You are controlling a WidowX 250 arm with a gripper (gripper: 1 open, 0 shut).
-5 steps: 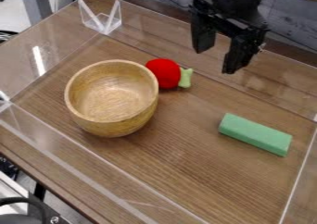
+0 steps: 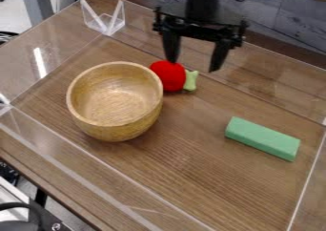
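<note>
My black gripper [image 2: 182, 42] hangs at the top centre, open, with two dark fingers spread apart above and behind a red rounded object [image 2: 170, 75] with a pale green tip. A wooden bowl [image 2: 113, 101] sits to the left, in front of the red object. A mint green block [image 2: 262, 138] lies at the right on the wooden table.
A clear wire or plastic holder [image 2: 105, 17] stands at the back left. The table [image 2: 178, 178] has free room in the front middle and right. Dark cables show at the left edge.
My gripper has turned and moved slightly left and forward, its fingers now spread side by side. The objects on the table look unmoved.
</note>
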